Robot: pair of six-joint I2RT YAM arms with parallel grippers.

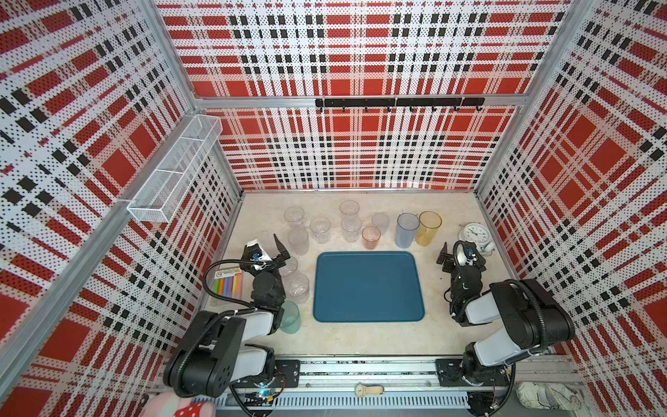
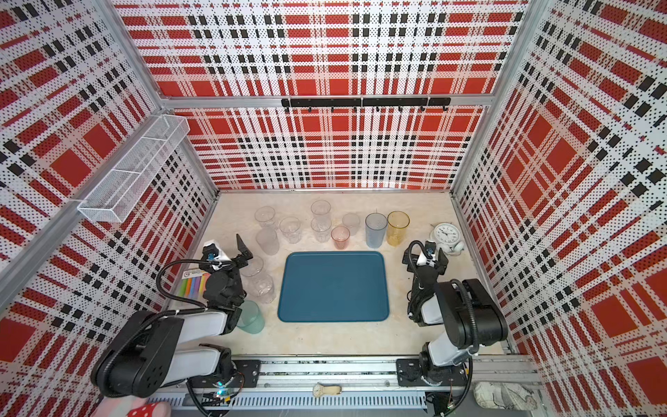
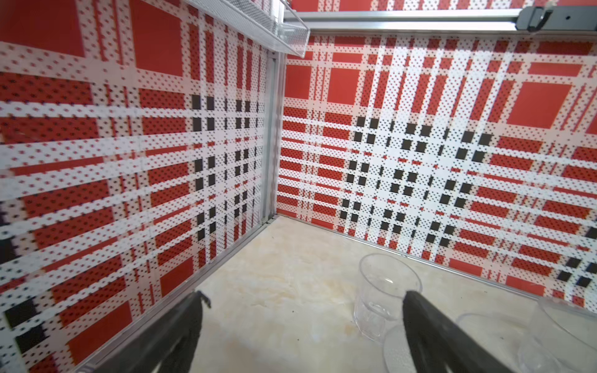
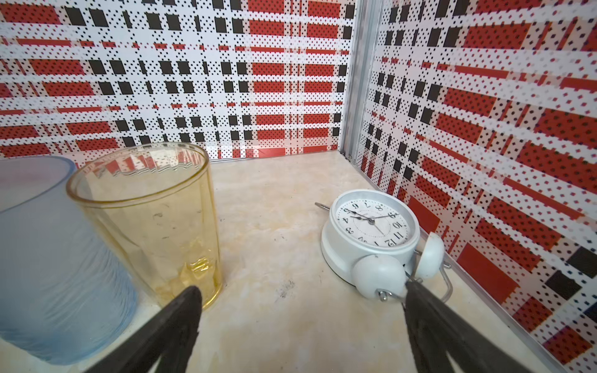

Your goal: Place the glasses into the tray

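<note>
An empty blue tray (image 1: pixel 368 287) lies mid-table. Behind it stand several clear glasses (image 2: pixel 266 239), a small pink glass (image 2: pixel 339 237), a blue glass (image 4: pixel 68 261) and a yellow glass (image 4: pixel 155 236). More clear glasses (image 2: pixel 261 285) and a green glass (image 2: pixel 251 316) stand left of the tray. My left gripper is open and empty, above the table beside the left-hand glasses. My right gripper stands open and empty right of the tray, facing the yellow glass and the clock.
A white alarm clock (image 4: pixel 373 227) lies face up at the right edge. Colored sticks (image 1: pixel 226 285) sit at the left edge, partly hidden by my left arm. A wire basket (image 1: pixel 166 180) hangs on the left wall. Bare table flanks the tray's right side and front.
</note>
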